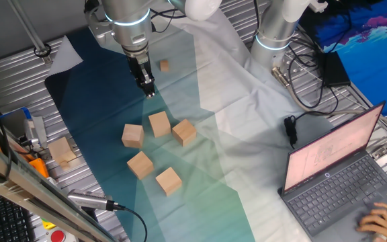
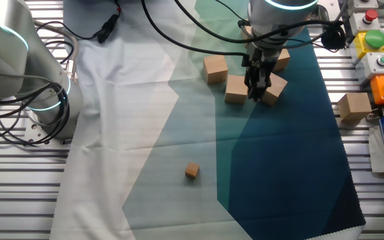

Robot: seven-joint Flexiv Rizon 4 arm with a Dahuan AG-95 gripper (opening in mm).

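Several large wooden cubes form a loose cluster on the patterned cloth, among them a back cube (image 1: 159,124), a left cube (image 1: 133,136), a right cube (image 1: 184,132) and a front cube (image 1: 168,181). A much smaller wooden cube (image 1: 164,65) lies apart, closer to the arm's side; in exterior view 2 the small cube (image 2: 192,171) has bare cloth around it. My gripper (image 1: 150,95) points down just short of the back cube in exterior view 1. From the other side, the gripper (image 2: 258,92) overlaps the large cubes and partly covers them. No cube shows between its fingers, but their gap is unclear.
Off the cloth, another wooden block (image 1: 62,151) rests on the metal slats near a control box. A laptop (image 1: 334,175) with a person's hand (image 1: 380,220) is at the right. My arm's base (image 1: 273,40) stands behind. Cables hang across exterior view 2.
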